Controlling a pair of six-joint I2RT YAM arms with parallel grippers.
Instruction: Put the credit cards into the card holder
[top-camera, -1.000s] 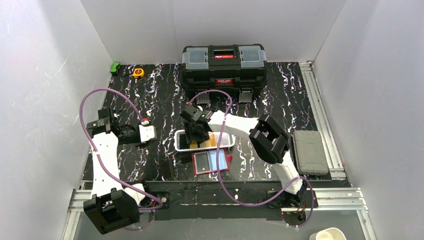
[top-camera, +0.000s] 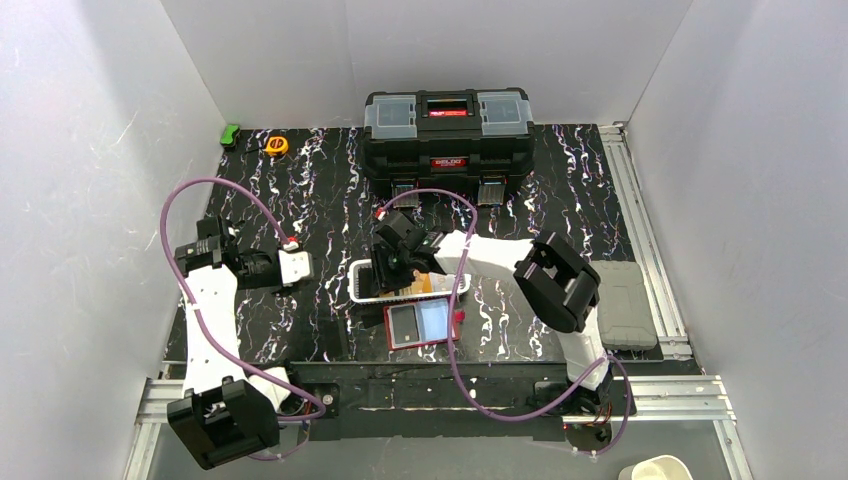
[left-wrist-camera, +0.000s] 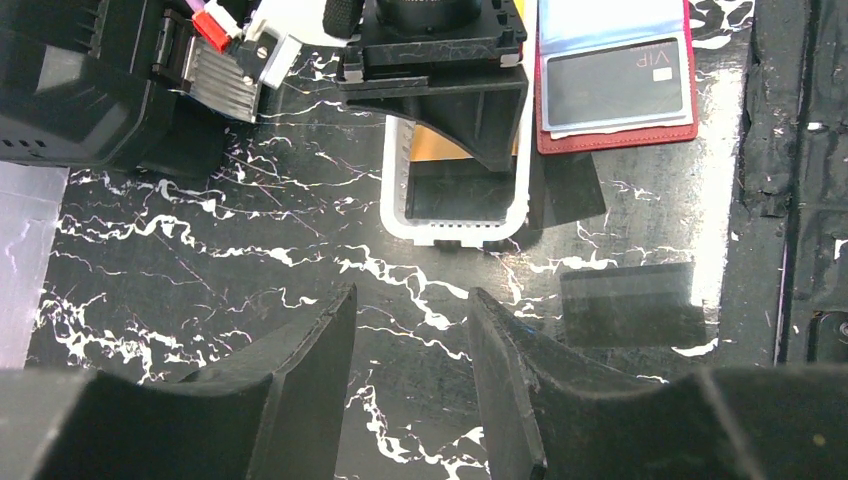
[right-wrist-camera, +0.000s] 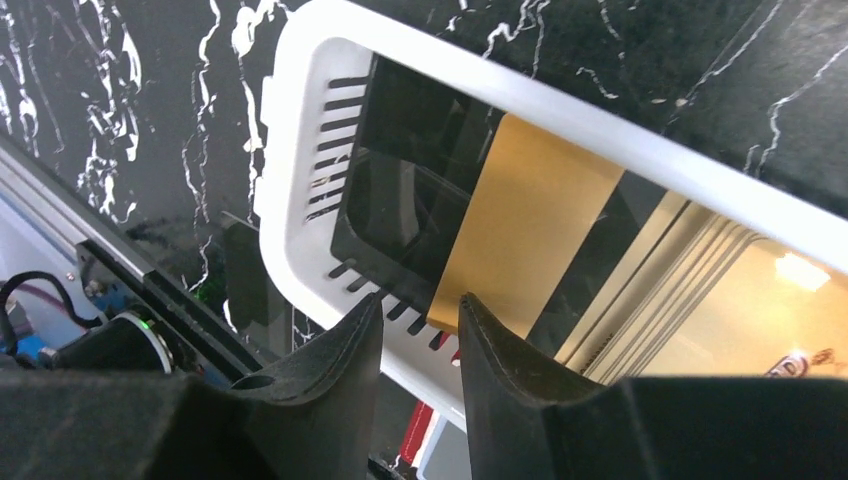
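Note:
The card holder (top-camera: 420, 325) is a red-edged folder with clear pockets, lying open in front of the white basket (top-camera: 352, 282). A grey card marked VIP (left-wrist-camera: 620, 85) shows in one of its pockets. Inside the basket are an orange card (right-wrist-camera: 535, 220), a row of cards on edge (right-wrist-camera: 645, 285) and a black card (right-wrist-camera: 405, 200). Low over the basket is my right gripper, its fingers visibly apart. The orange card's corner shows by its fingertips; whether anything is held cannot be told. My left gripper is open and empty, left of the basket.
A black toolbox (top-camera: 448, 140) stands behind the basket. Dark flat rectangles (left-wrist-camera: 635, 305) lie on the table near the holder. A grey case (top-camera: 622, 305) is at the right, and a tape measure (top-camera: 276, 146) at the back left. Free table lies between left arm and basket.
My right arm and gripper have shifted a little to the right over the basket. The left arm, basket and card holder have stayed in place.

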